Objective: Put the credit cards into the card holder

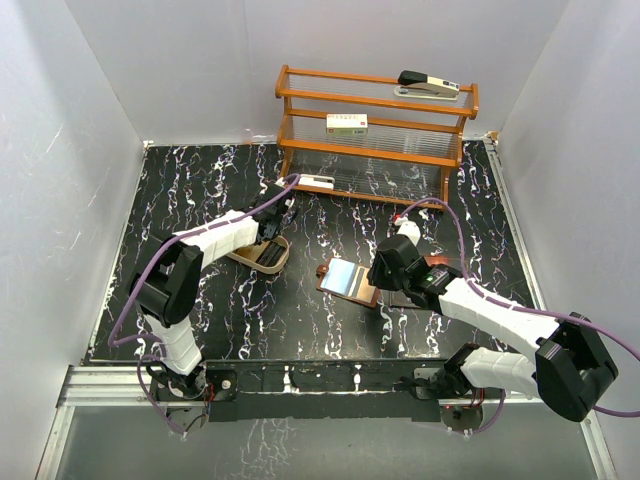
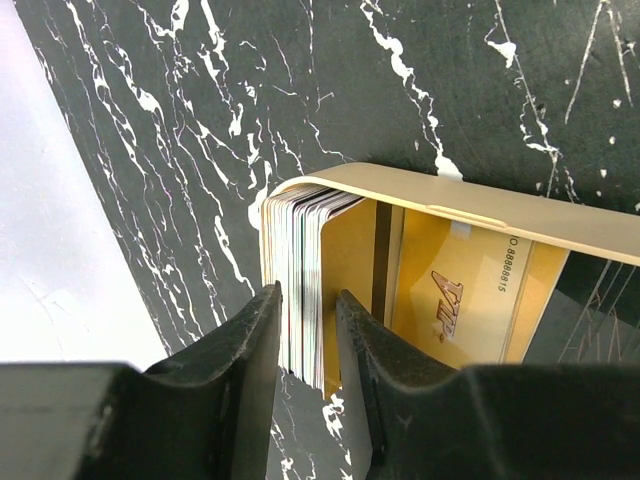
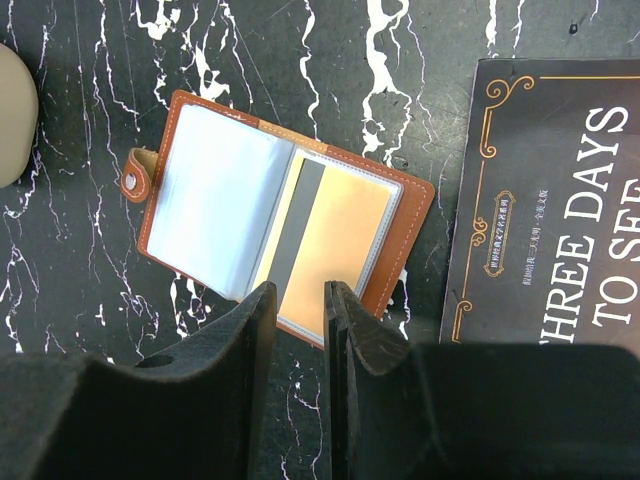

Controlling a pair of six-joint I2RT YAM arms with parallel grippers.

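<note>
A cream oval box (image 1: 287, 261) on the left of the table holds the cards. In the left wrist view, a tightly packed stack of cards (image 2: 290, 240) stands on edge at one end, beside a flat yellow card (image 2: 455, 290). My left gripper is partly open at the stack, its fingertips on either side of a few card edges; no firm hold shows. The brown card holder (image 3: 212, 195) lies spread open, a pale sleeve on one side and a yellow card with a dark stripe on the other. Above its yellow side, my right gripper stands slightly open and empty.
A dark book (image 3: 520, 240) lies just right of the holder. At the back stands a wooden rack (image 1: 370, 150) carrying a stapler (image 1: 430, 85) and a small box (image 1: 347, 124). Table between the oval box and holder is bare.
</note>
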